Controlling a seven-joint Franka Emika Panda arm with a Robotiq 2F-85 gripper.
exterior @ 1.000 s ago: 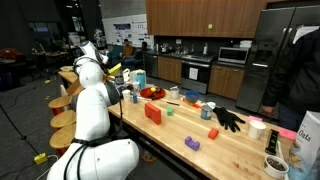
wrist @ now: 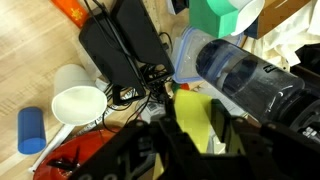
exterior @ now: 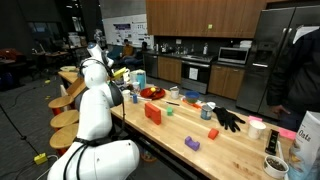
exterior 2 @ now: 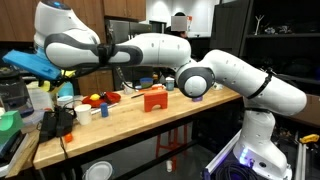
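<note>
In the wrist view my gripper is shut on a yellow object (wrist: pixel 193 115), which sticks out past the fingertips. What the object is cannot be made out. Exterior view 2 has the yellow object (exterior 2: pixel 40 97) at the far left, under the wrist and above the counter's far end. From exterior view 1, a bit of yellow (exterior: pixel 118 73) shows by the end of the stretched arm. Below the gripper in the wrist view are a tangle of black cables and a dark-topped clear container (wrist: pixel 250 78).
A white cup (wrist: pixel 80 105), a blue cup (wrist: pixel 31 130) and a red item (wrist: pixel 75 155) stand to one side in the wrist view. A green object (wrist: pixel 212 18) and a black case (wrist: pixel 110 50) lie beyond. The wooden counter (exterior: pixel 225 150) has clear room near the robot's base.
The upper arm has shifted slightly in exterior view 1. The yellow bit stays at nearly the same spot near the arm's end.
</note>
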